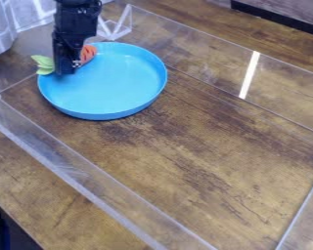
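Observation:
My black gripper (66,62) reaches down from the top over the back-left edge of a blue round tray (113,88). Its fingers look shut; whether anything is between them is too small and dark to tell. Just right of them, at the tray's back, is a small orange object (87,53), partly hidden by the gripper. Pale green leaf-like pieces (43,63) show just left of the fingertips at the rim.
The wooden table (205,156) is bare to the right and front. Clear panels or strips cross it along the left and right. A whitish object (0,24) stands at the top left.

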